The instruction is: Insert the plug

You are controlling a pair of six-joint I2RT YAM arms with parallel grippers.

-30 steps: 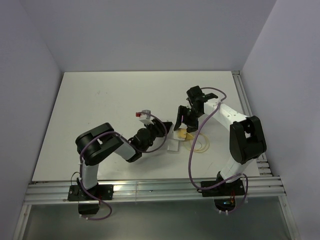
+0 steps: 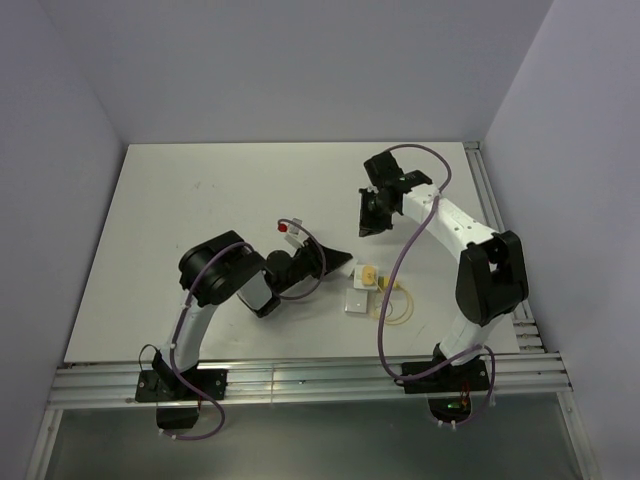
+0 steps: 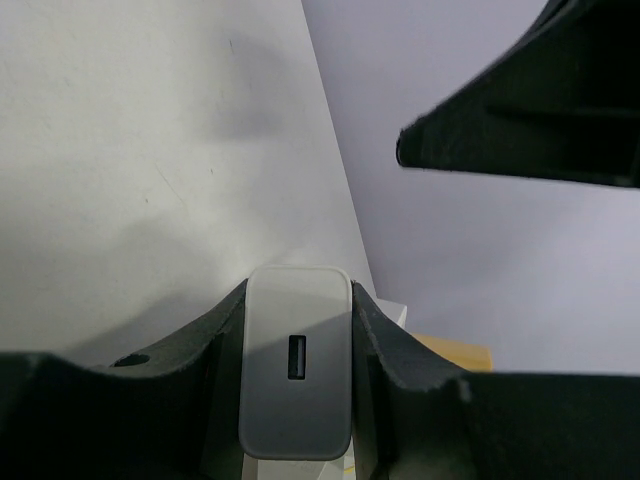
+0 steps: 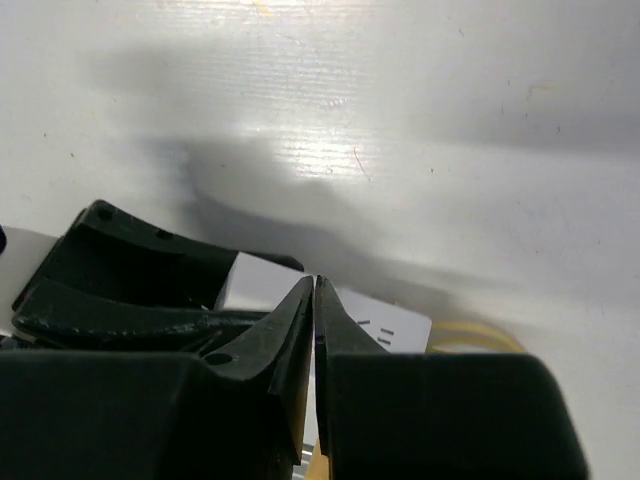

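Note:
Near the table's middle lies a white socket block (image 2: pixel 357 301) with slots, seen end-on in the left wrist view. My left gripper (image 2: pixel 350 260) is shut on this block (image 3: pixel 297 400), one black finger on each side. A yellow plug (image 2: pixel 369 275) sits at the block's upper part; whether its prongs are fully in the slots cannot be told. My right gripper (image 2: pixel 363 233) stands above and apart from the plug, its fingertips together and nothing showing between them. In the right wrist view, the slotted block face (image 4: pixel 395 325) shows behind those fingers, with yellow cable just right of it.
A yellow cable (image 2: pixel 405 308) loops on the table to the right of the block. Around both arms the white table (image 2: pixel 220 180) is bare, with a metal rail (image 2: pixel 300 380) along its front edge. Dark arm cables hang from both arms.
The right gripper has moved up and away from the plug, which stays at the block. The left gripper and block have shifted slightly right and toward the front.

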